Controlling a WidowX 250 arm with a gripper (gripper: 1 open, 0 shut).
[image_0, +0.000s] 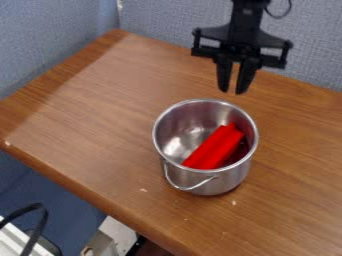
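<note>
A steel pot (185, 170) with a thin wire handle stands on the wooden table, right of centre. Inside it lies a red cylindrical object (214, 148), tilted along the pot's right side. My black gripper (234, 82) hangs above and behind the pot, near the back wall, its two narrow fingers pointing down. Nothing shows between them, and they look close together with a small gap.
The wooden table (94, 110) is clear to the left and right of the pot. A grey padded wall (167, 20) runs along the back. Cables and a pale device (20, 240) sit off the table at the lower left.
</note>
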